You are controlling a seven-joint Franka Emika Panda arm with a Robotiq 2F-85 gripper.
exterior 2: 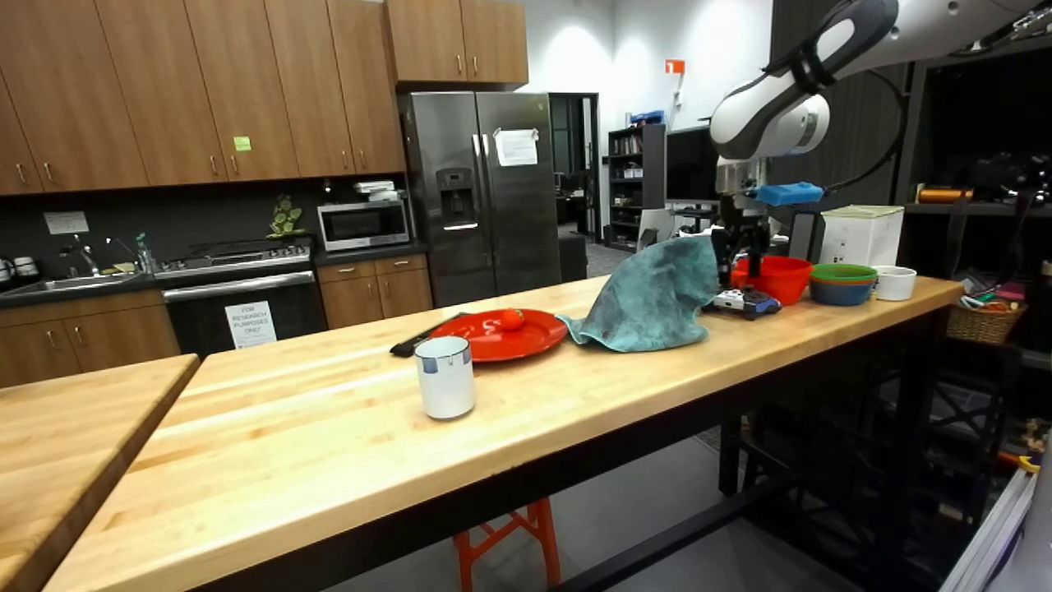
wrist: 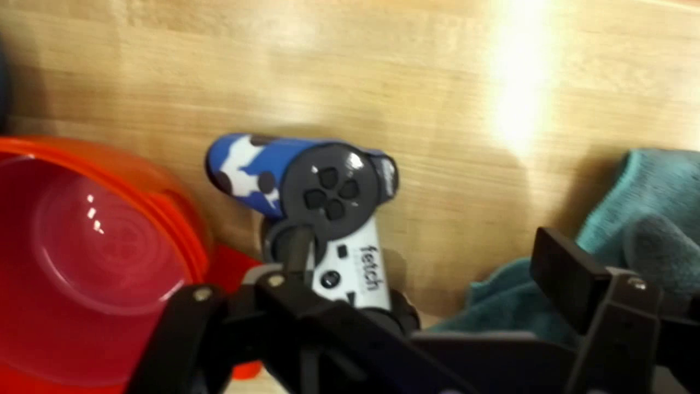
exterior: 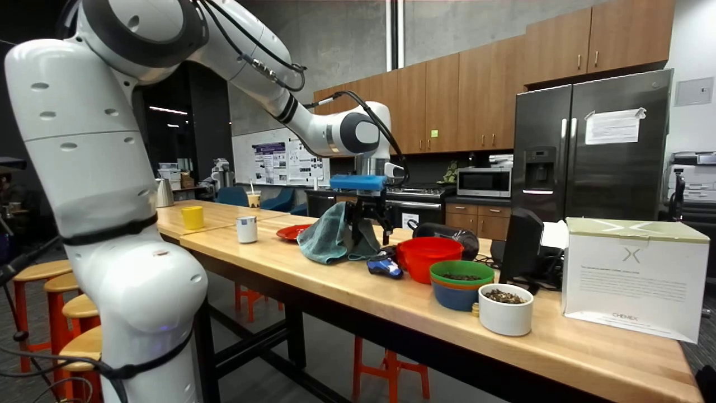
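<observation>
My gripper is open and points down over the table, nothing held between its fingers. Below it in the wrist view lies a game controller (wrist: 331,187) with a blue and white camouflage grip and the word "fetch"; the black finger parts cover its lower end. Beside the right finger (wrist: 567,276) is a teal cloth (wrist: 656,190), which rises to a peak in exterior view 2. A red bowl (wrist: 111,243) stands to the left of the controller. In exterior view 1 the gripper (exterior: 369,225) hangs between cloth and bowl.
A green bowl (exterior: 461,270) and a white bowl (exterior: 507,310) stand past the red one. On the cloth's other side are a red plate (exterior 2: 503,340) with a round red item and a white mug (exterior 2: 445,376). The table's near-left part is clear.
</observation>
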